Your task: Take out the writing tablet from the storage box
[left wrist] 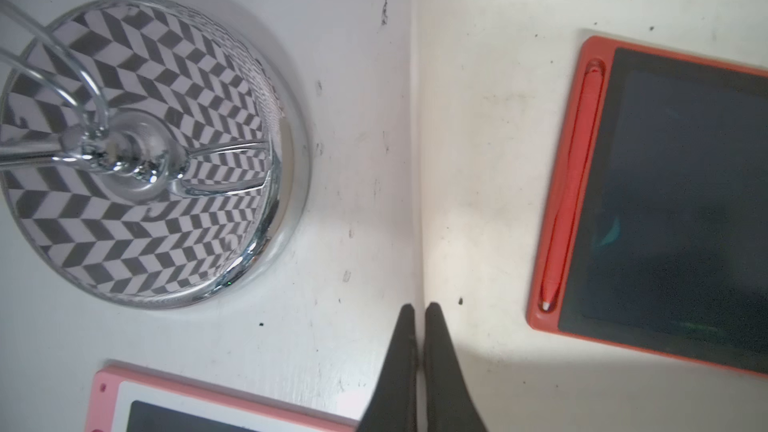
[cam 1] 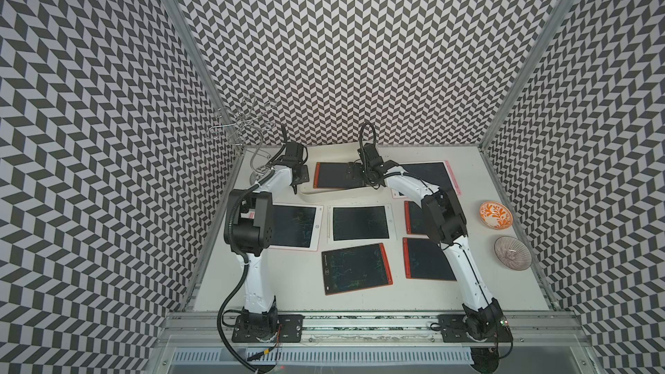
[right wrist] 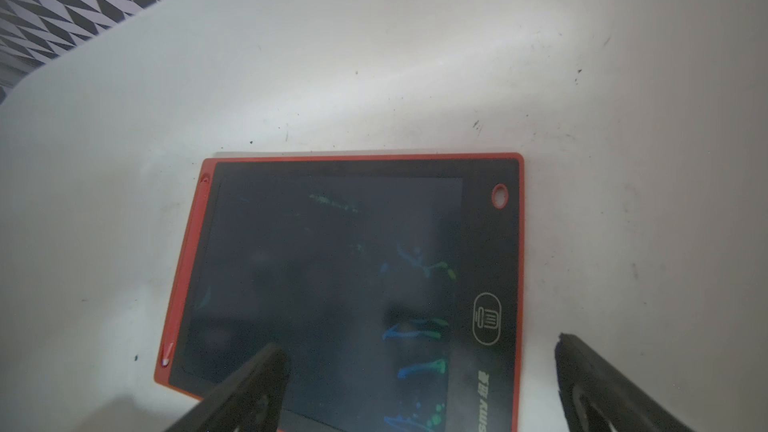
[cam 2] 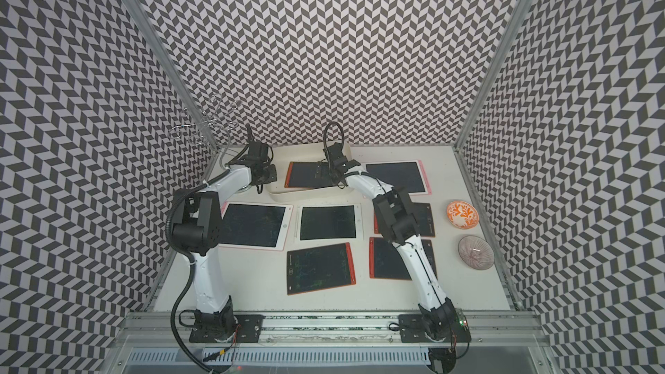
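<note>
The cream storage box (cam 1: 332,196) sits at the back middle, holding a red-framed writing tablet (cam 1: 336,174), seen in part in the right wrist view (right wrist: 336,272). My left gripper is shut at the box's left edge, left of the tablet (left wrist: 664,200), with the box's thin rim between its fingers. My right gripper stands open over the tablet's right part, its blurred fingertips on either side of the lower area.
Several other tablets (cam 1: 360,221) cover the table around the box. A chrome mirror-based stand (left wrist: 136,232) stands left of it. An orange patterned bowl (cam 1: 495,214) and a pale bowl (cam 1: 512,252) lie at the right.
</note>
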